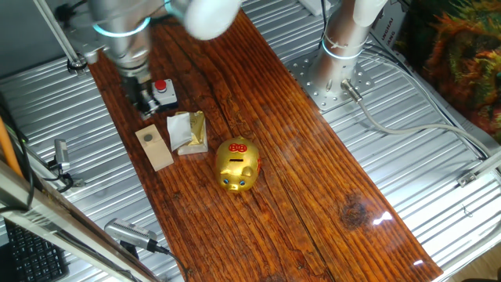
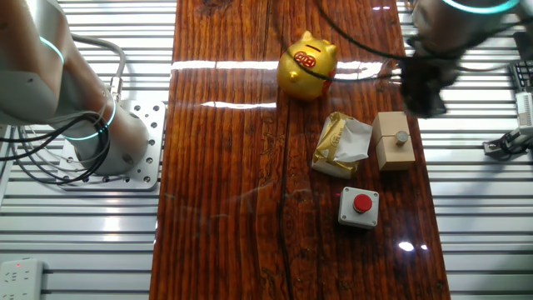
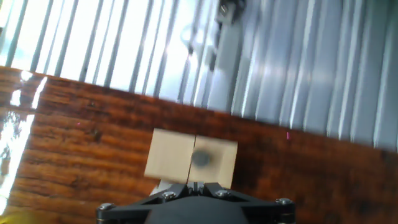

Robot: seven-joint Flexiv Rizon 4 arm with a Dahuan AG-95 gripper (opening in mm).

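Observation:
A pale wooden block (image 1: 154, 148) with a round grey knob (image 2: 401, 137) lies near the table's edge. My gripper (image 1: 147, 112) is blurred, hanging above the table close to this block. From the wrist, the block (image 3: 171, 154) shows just beyond my gripper, whose fingertips meet with nothing visible between them. Beside the block sits a tissue packet (image 2: 341, 146) with gold wrapping and a white sheet sticking out. A white box with a red button (image 2: 359, 207) and a golden piggy bank (image 1: 238, 164) also stand on the wood.
The brown wooden tabletop (image 1: 313, 172) is bare across its large remaining part. Ridged metal panels (image 3: 280, 56) border it. A grey device with a cable (image 1: 131, 234) lies off the table's edge, and the arm's base (image 2: 125, 146) is bolted on the opposite side.

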